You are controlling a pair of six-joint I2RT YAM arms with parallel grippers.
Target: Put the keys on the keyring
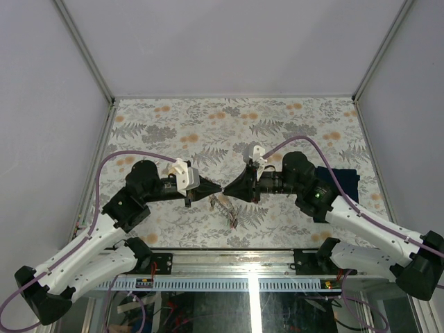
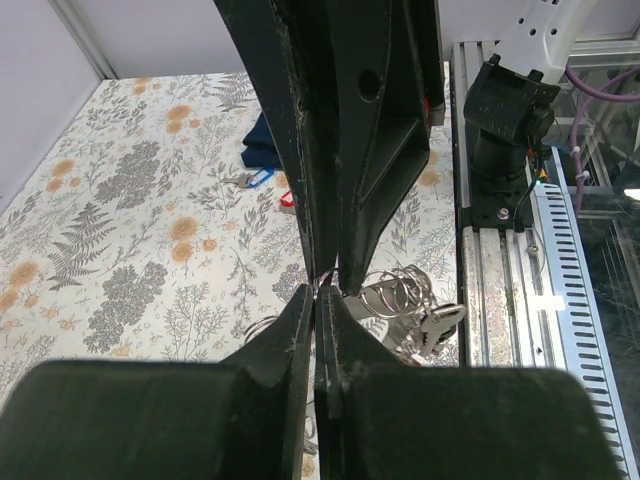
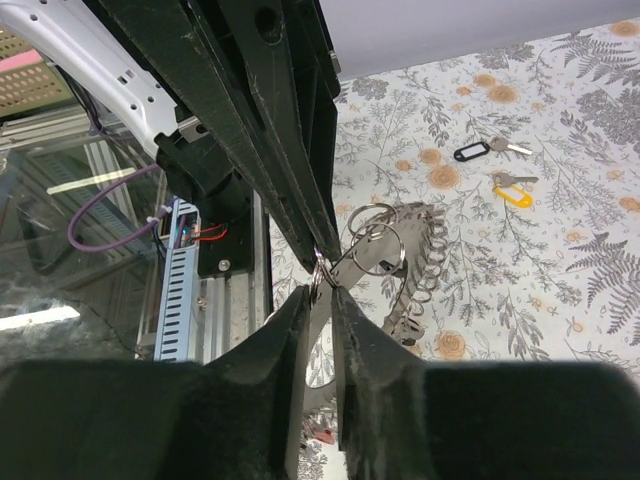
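Observation:
My left gripper (image 1: 220, 188) and right gripper (image 1: 225, 192) meet tip to tip above the middle of the table. In the right wrist view, a thin bit of metal shows at the left gripper's (image 3: 318, 250) closed tips, seemingly a keyring wire. My right gripper is part open around that spot, with a narrow gap between its fingers. Below hangs or lies a grey strap with several wire rings, also visible as rings (image 2: 400, 292) in the left wrist view. A key (image 3: 508, 147) and another key (image 3: 516, 180) lie on the table.
A black tag (image 3: 471, 151) and a yellow tag (image 3: 514, 196) lie by the keys. Blue (image 2: 261, 178) and red (image 2: 287, 200) tags lie near a dark blue cloth (image 1: 338, 184) at the right. The far table is clear.

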